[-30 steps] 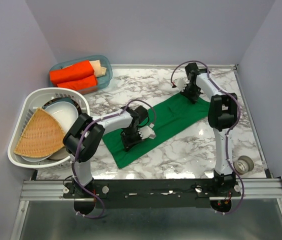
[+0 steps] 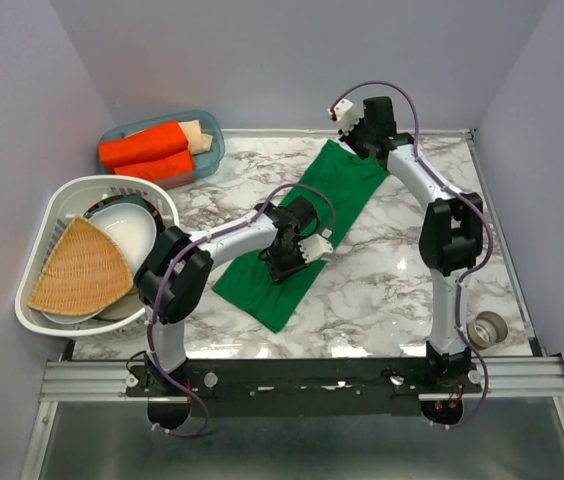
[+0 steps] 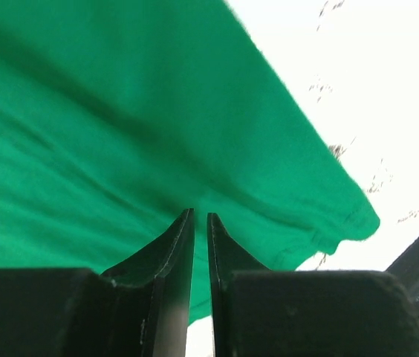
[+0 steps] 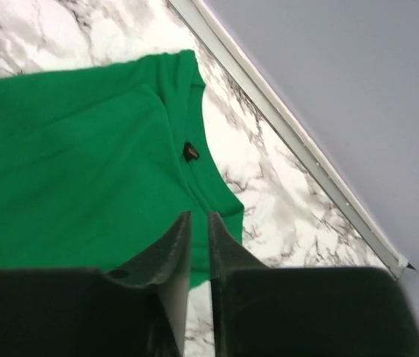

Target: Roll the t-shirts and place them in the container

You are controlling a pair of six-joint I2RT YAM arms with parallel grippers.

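Observation:
A folded green t-shirt (image 2: pixel 274 302) lies as a long strip, slanting from the front left of the marble table to its back edge. Over its near half is my left gripper (image 2: pixel 280 276). The left wrist view shows creased cloth (image 3: pixel 157 82) beneath slightly parted fingers (image 3: pixel 171 256), with none visibly gripped. My right gripper (image 2: pixel 358 152) hangs at the shirt's far end. In the right wrist view that end (image 4: pixel 113 171), with a small dark tag, lies flat below and apart from the slightly open fingertips. The arms hide parts of the shirt from above.
Orange rolled cloths (image 2: pixel 142 146) fill a blue-grey bin (image 2: pixel 218 150) at the back left. A white basket (image 2: pixel 34 268) holding plates and a woven piece stands in front of it. At the right front sits a metal cup (image 2: pixel 487 329). Bare marble (image 2: pixel 372 295) lies right of the shirt.
The shirt has swung to a steeper slant, its far end shifting left and its near end right. My right gripper went up, clear of the cloth. The left moved slightly right.

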